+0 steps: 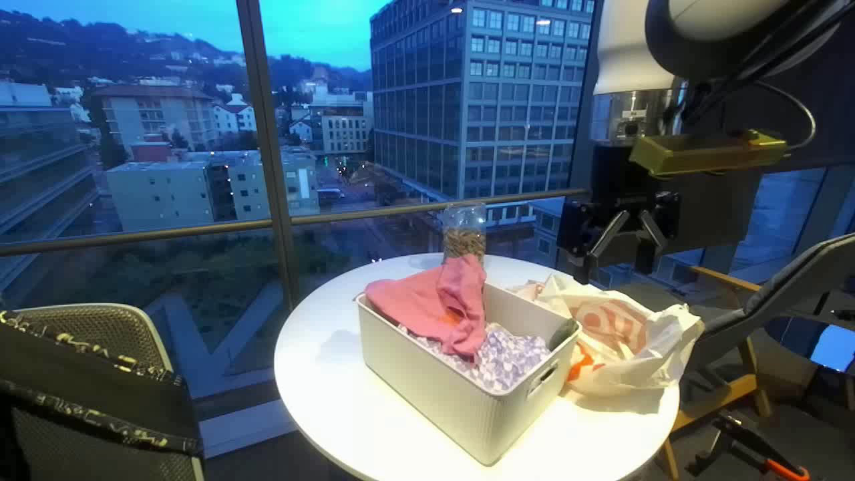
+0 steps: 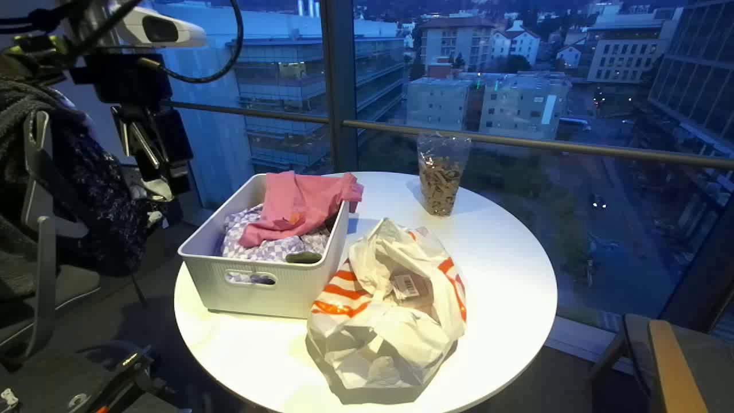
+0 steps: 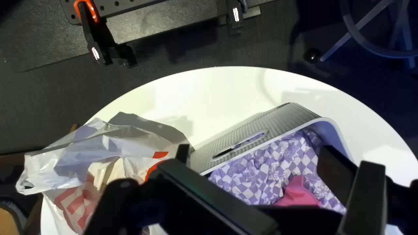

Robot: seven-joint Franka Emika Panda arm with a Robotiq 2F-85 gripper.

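My gripper (image 1: 617, 263) hangs above the table's right side in exterior view 1, its fingers spread apart and nothing between them. In the wrist view the open gripper looks down over one end of a pale grey bin (image 3: 239, 143). That bin (image 1: 433, 401) holds a purple-and-white checked cloth (image 1: 513, 357), with a pink cloth (image 1: 425, 304) draped on top and over its far rim. Beside the bin lies a crumpled white plastic bag (image 2: 385, 337) with red-orange markings. Something with a label (image 2: 406, 285) shows in its opening; the rest is hidden.
A clear pouch of brown pieces (image 2: 440, 182) stands upright near the window side of the round white table (image 2: 509, 275). Bare tabletop surrounds it. Chairs stand close to the table, and a window rail (image 1: 401, 210) runs behind.
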